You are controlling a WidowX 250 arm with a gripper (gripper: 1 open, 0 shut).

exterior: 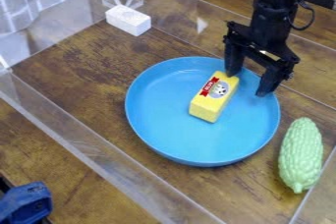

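A black two-finger gripper (247, 71) reaches down from the top right over the back rim of a blue round plate (168, 128). Its fingers stand apart, one at each side, with no object visible between them. A yellow box (210, 104) with a red label and a round black-and-white picture lies on the plate, just in front of and below the left finger; whether they touch I cannot tell.
A green ridged object (301, 157) lies right of the plate. A white block (128, 20) sits at the back left. A dark blue object (24, 204) is at the front left corner. The wooden surface (66, 71) is clear at left.
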